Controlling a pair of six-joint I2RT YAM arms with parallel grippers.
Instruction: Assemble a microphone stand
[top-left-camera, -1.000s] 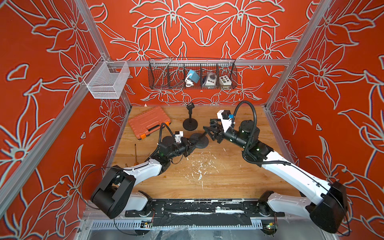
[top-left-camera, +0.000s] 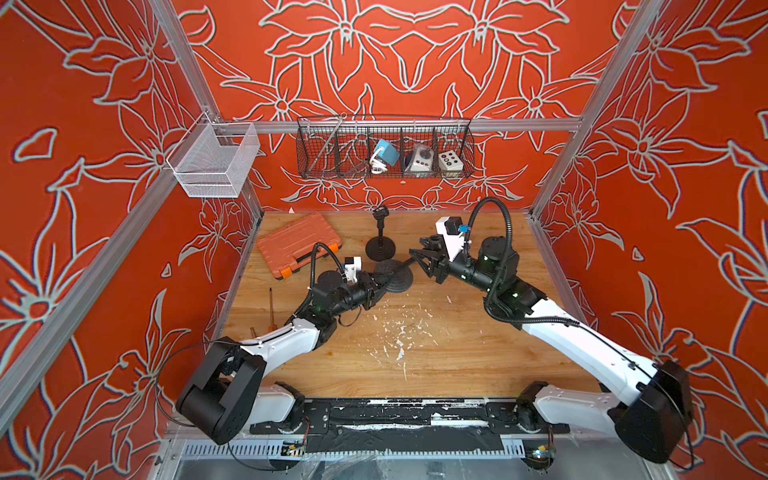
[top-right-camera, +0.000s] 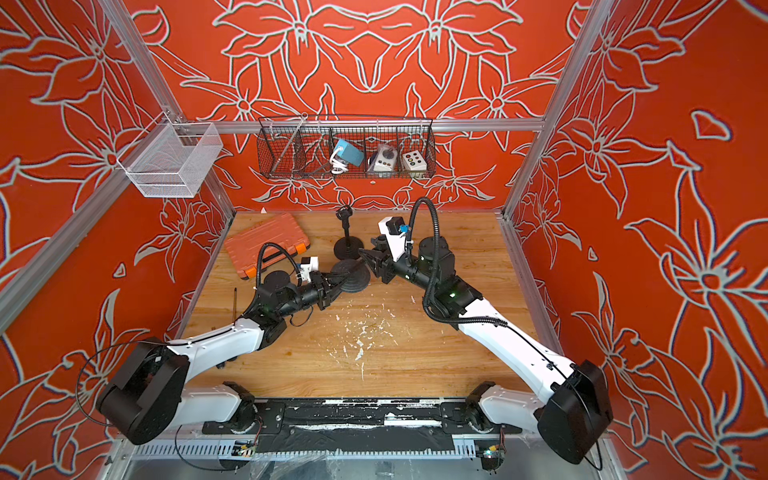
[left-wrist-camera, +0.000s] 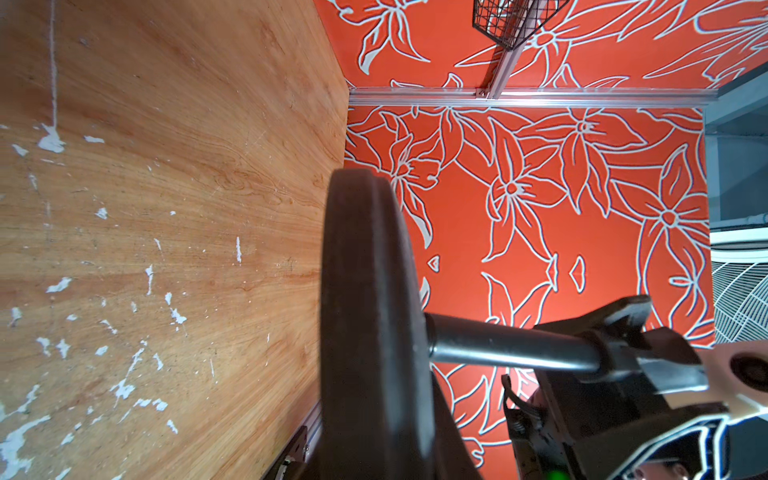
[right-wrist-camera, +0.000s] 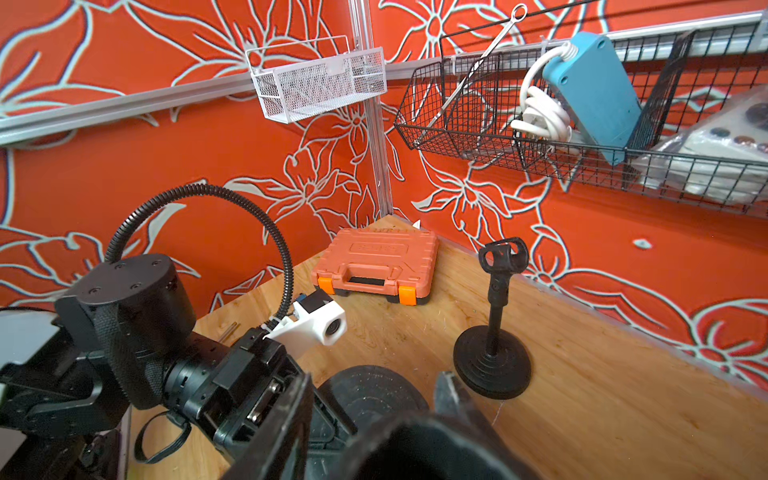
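A round black stand base (left-wrist-camera: 368, 312) hangs tilted in my left gripper (top-left-camera: 373, 281), shut on it, with a dark pole (left-wrist-camera: 512, 344) running from its face toward my right gripper (top-left-camera: 424, 254). In the right wrist view a dark hollow tube end (right-wrist-camera: 424, 448) sits low between the right fingers; whether they grip it cannot be told. An upright black stand (right-wrist-camera: 494, 360) with a clip on top stands behind the grippers.
An orange case (top-left-camera: 296, 244) lies at the back left. A wire basket (top-left-camera: 336, 152) holding several items and a white basket (top-left-camera: 216, 168) hang on the walls. The front middle table (top-left-camera: 432, 352) is clear apart from white flakes.
My left gripper has moved slightly left and up with the base. My right gripper has shifted very little.
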